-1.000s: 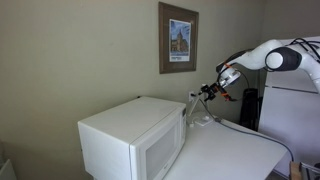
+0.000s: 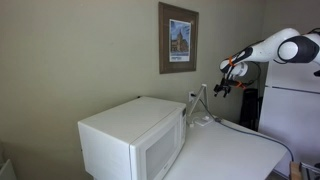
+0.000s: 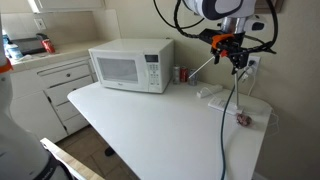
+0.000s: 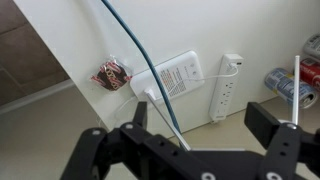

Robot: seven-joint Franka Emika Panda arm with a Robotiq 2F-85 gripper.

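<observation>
My gripper is open, its two black fingers wide apart with nothing between them in the wrist view. Exterior view 2 has the gripper (image 3: 238, 58) high above the back right of the white table (image 3: 165, 120). Below it lies a small wrapped packet (image 4: 110, 73), dark red and brown, beside a white labelled box (image 4: 168, 77). The same packet (image 3: 243, 119) appears near the table's right side. A white power strip (image 4: 226, 90) lies to the right of the box in the wrist view, with a plug in it.
A white microwave (image 3: 132, 65) stands at the back left. Several cans (image 4: 291, 88) are by the wall next to it. A dark teal cable (image 3: 224, 130) runs across the table's right side. The table's middle and front are clear.
In exterior view 1 the arm and gripper have moved right, away from the outlet and toward the fridge side. The microwave and table have not shifted.
</observation>
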